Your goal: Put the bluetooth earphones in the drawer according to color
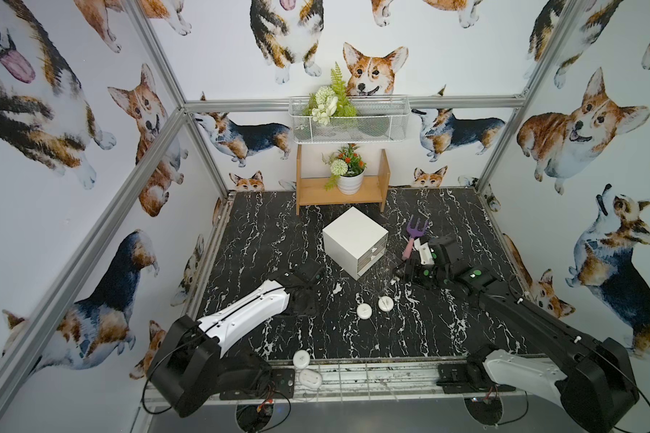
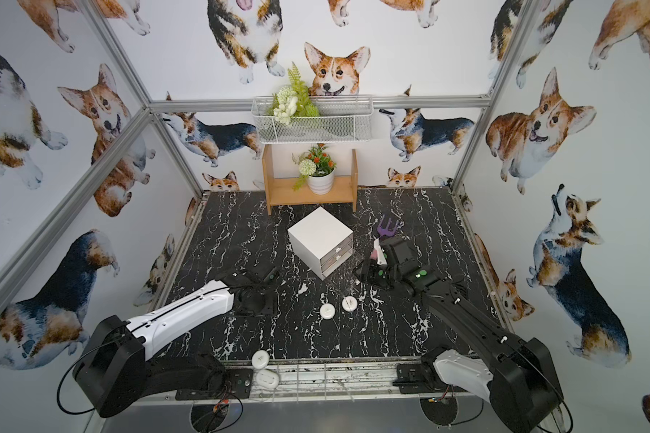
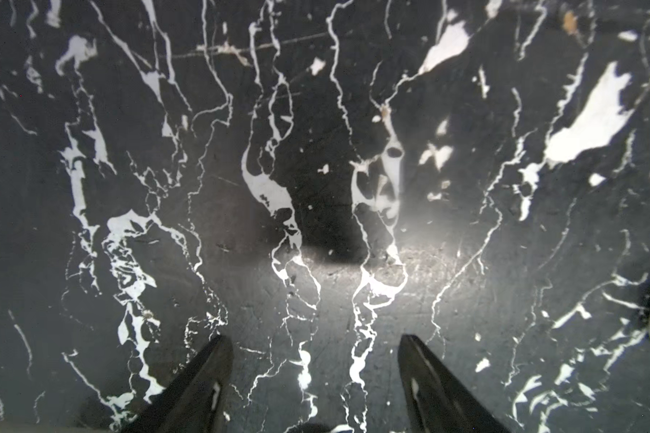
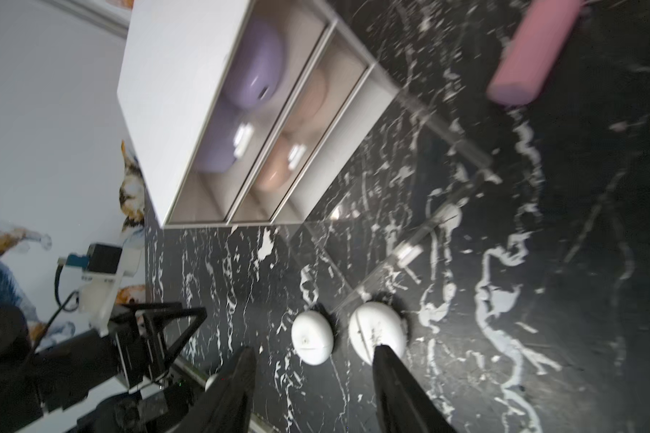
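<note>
The white drawer box stands mid-table; in the right wrist view its clear compartments hold purple earphone cases and pinkish ones. Two white earphone cases lie before it. Two more white cases are at the near edge, left of centre. My left gripper hovers open over bare marble, fingers apart, nothing between them. My right gripper stands open above the table right of the box, nothing between its fingers.
A fork with purple head and pink handle lies right of the box. A wooden shelf with flowerpot stands at the back, a wire basket above. The back left tabletop is clear.
</note>
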